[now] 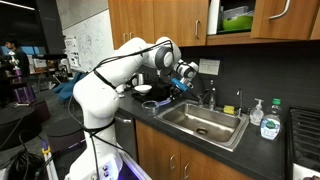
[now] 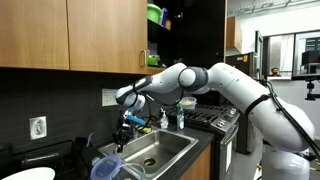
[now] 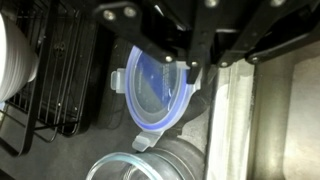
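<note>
A clear lid with a blue seal and side tabs (image 3: 158, 92) is in the middle of the wrist view, its upper edge reaching under the fingers. My gripper is shut on that edge; the exact contact is partly hidden by the dark finger links. Below the lid sits a round clear glass container (image 3: 122, 168), close to it in the picture. Seen from the second exterior view, the blue lid (image 2: 105, 166) is below my gripper (image 2: 118, 150). In the first exterior view my gripper (image 1: 184, 90) is over the counter left of the sink.
The steel sink (image 1: 205, 125) lies to the right of the gripper, with its faucet (image 1: 211, 97) behind. A black dish rack (image 3: 60, 60) holding a white dish (image 3: 14, 60) stands left in the wrist view. Bottles (image 1: 271, 122) stand at the counter's far right.
</note>
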